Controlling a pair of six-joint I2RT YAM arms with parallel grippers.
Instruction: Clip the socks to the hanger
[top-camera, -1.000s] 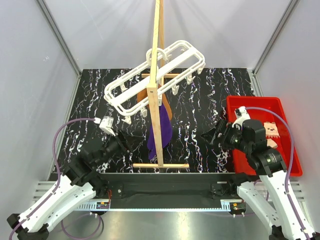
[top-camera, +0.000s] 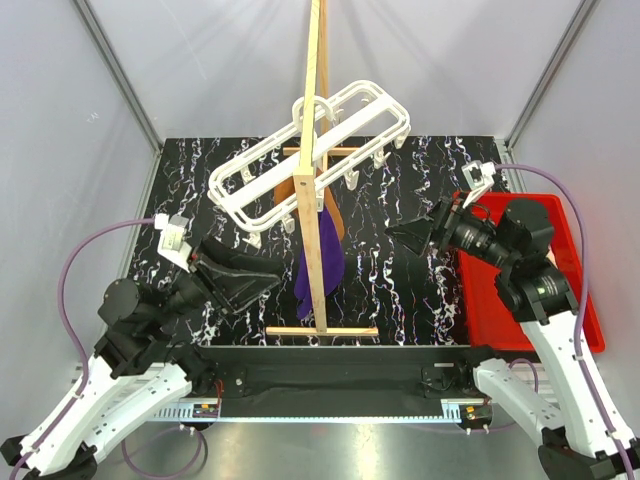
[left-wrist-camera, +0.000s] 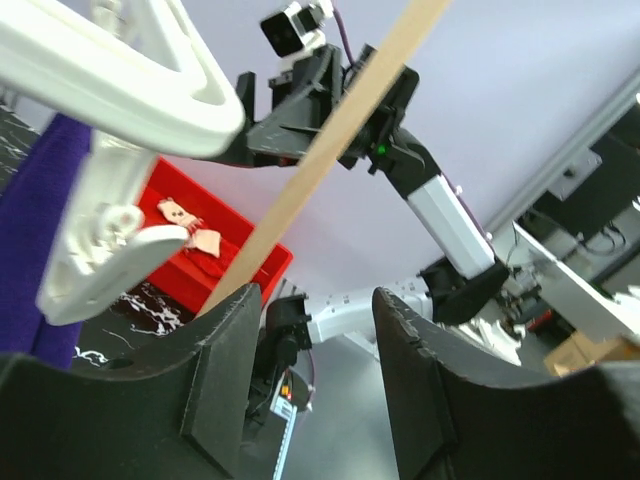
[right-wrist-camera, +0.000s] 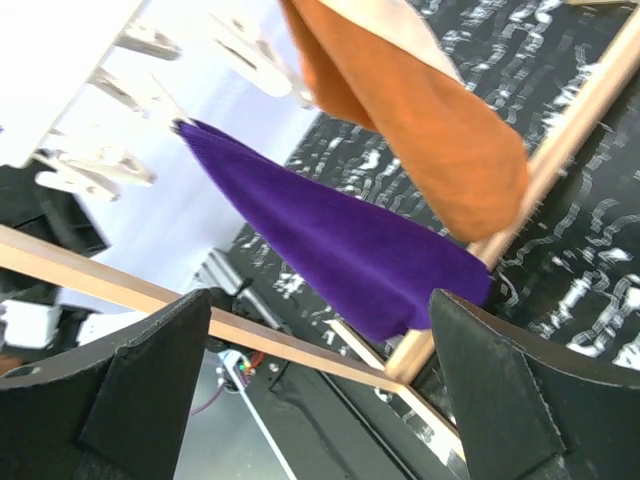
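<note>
The white clip hanger (top-camera: 262, 183) hangs tilted on the wooden stand. Below it hang a purple sock (top-camera: 329, 262) and, behind, an orange sock (top-camera: 336, 212). In the right wrist view the purple sock (right-wrist-camera: 330, 240) narrows upward to the hanger's clips, and the orange sock (right-wrist-camera: 440, 140) hangs beyond. My left gripper (top-camera: 264, 279) is left of the stand, open and empty; a white clip (left-wrist-camera: 105, 235) shows close up beside its fingers in the left wrist view. My right gripper (top-camera: 408, 238), also open and empty, stands right of the stand, apart from the socks.
The wooden post (top-camera: 309, 240) rises between my two grippers. At the right lies a red bin (top-camera: 482, 310); a red-and-cream item (left-wrist-camera: 207, 242) lies inside. Dark marbled table (top-camera: 400, 180) is bare on both sides of the stand.
Both grippers have risen toward the top camera. The right one has also shifted a little left and toward the back, and the left gripper's fingers look farther apart. Hanger and socks look unmoved.
</note>
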